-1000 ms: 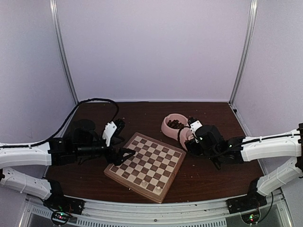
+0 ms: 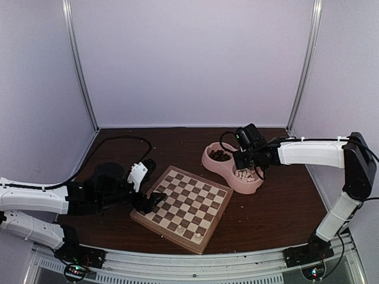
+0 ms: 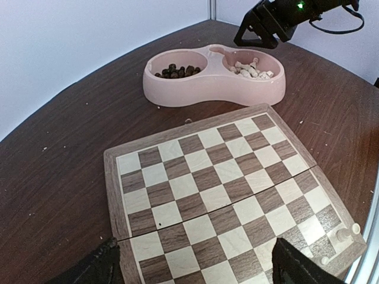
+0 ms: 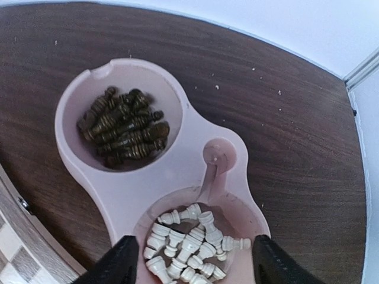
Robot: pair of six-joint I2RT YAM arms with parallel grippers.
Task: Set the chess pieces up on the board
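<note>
The chessboard (image 2: 188, 207) lies at an angle on the table, with two white pieces (image 2: 198, 236) standing at its near right edge; the left wrist view shows one in the corner and a similar one (image 3: 324, 260) near it, partly hidden by the finger. A pink double bowl (image 4: 195, 130) holds dark pieces (image 4: 127, 127) in one hollow and white pieces (image 4: 189, 245) in the other. Above the white pieces hangs my right gripper, its fingers apart with nothing held between them. Over the board's left side my left gripper is open and empty.
Dark wooden table (image 2: 160, 145) lies bare behind the board and left of the bowl. The bowl's raised rim (image 4: 177, 171) surrounds both hollows. Pale walls (image 2: 189, 65) close off the back and sides.
My right arm has swung away from the front edge, and its gripper is now above the bowl's white pieces. The left gripper has shifted slightly left. Board and bowl stay put.
</note>
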